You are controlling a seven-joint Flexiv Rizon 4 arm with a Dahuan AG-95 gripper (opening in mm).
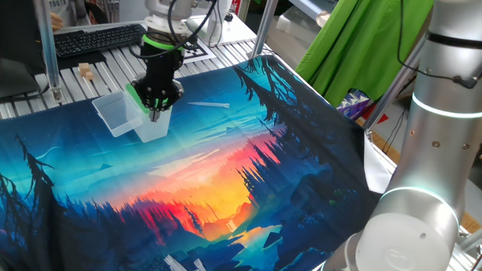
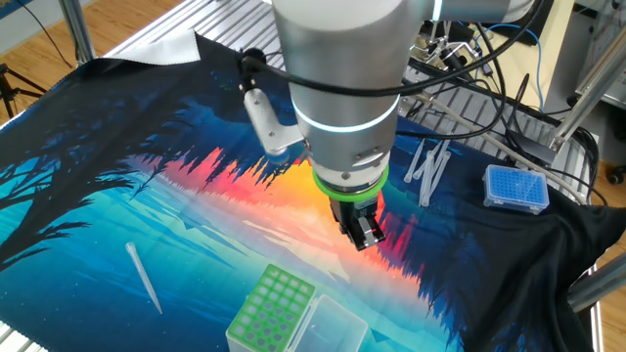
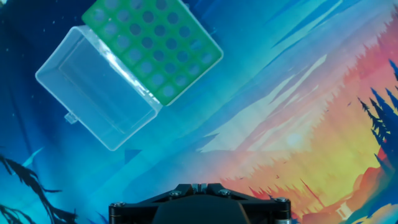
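My gripper is at the bottom of the wrist view, its fingertips together and nothing visible between them. In the second exterior view the gripper (image 2: 368,238) points down above the cloth, away from the box. A clear tip box with a green perforated rack (image 3: 152,46) has its lid open; the translucent lid (image 3: 93,87) lies beside it. Several rack holes look darker than others. One clear, slender pipette tip (image 2: 144,278) lies alone on the cloth, also seen in the first exterior view as a pale pipette tip (image 1: 208,105).
Several loose clear pipettes (image 2: 427,173) lie together near one table edge. Close to them stands a box with a blue rack (image 2: 515,186). The printed cloth (image 1: 218,181) has wide bare areas. A keyboard (image 1: 98,40) is beyond its edge.
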